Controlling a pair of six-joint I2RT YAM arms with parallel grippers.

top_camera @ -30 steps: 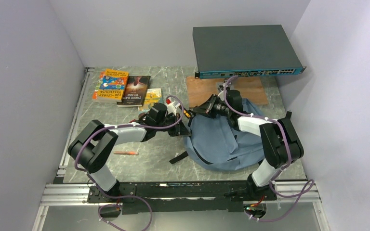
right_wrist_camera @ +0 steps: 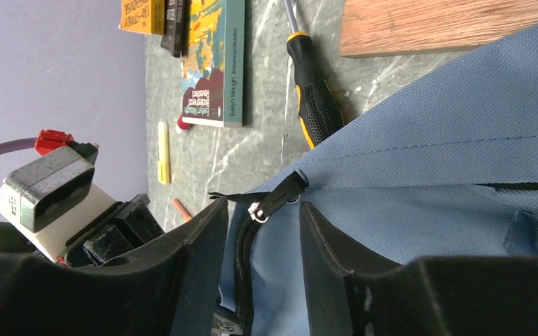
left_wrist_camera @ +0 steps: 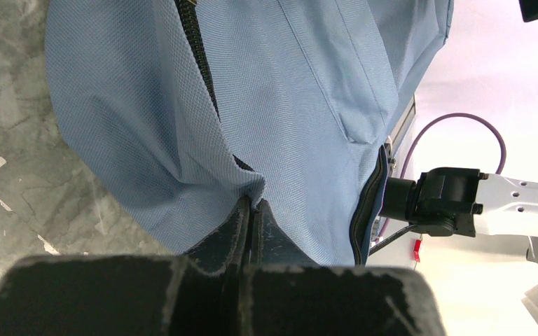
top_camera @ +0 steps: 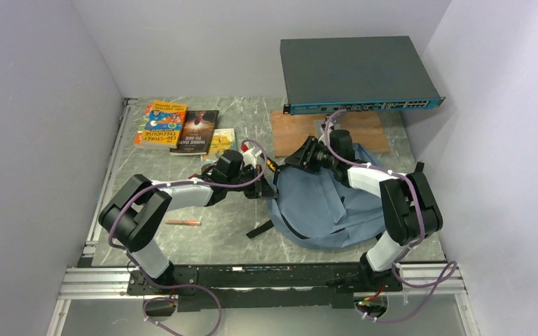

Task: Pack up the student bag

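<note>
The blue fabric bag (top_camera: 308,210) lies spread over the right half of the table. My left gripper is shut at the bag's left edge, its fingertips pinching the blue cloth beside a black zipper. My right gripper stands open over the upper left of the bag, with the zipper pull (right_wrist_camera: 280,194) between and beyond its fingertips; whether they touch it I cannot tell. The zipper (right_wrist_camera: 244,273) runs down from the pull toward the left arm.
Books (top_camera: 196,131) lie at the back left. A screwdriver (right_wrist_camera: 315,98) lies beside a wooden board (right_wrist_camera: 441,24) under a dark metal box (top_camera: 357,66). Loose markers (top_camera: 182,222) lie on the left of the table, where there is some free room.
My right gripper has shifted slightly over the bag's upper left, and its fingers appear wider apart. The left gripper and the bag look unmoved.
</note>
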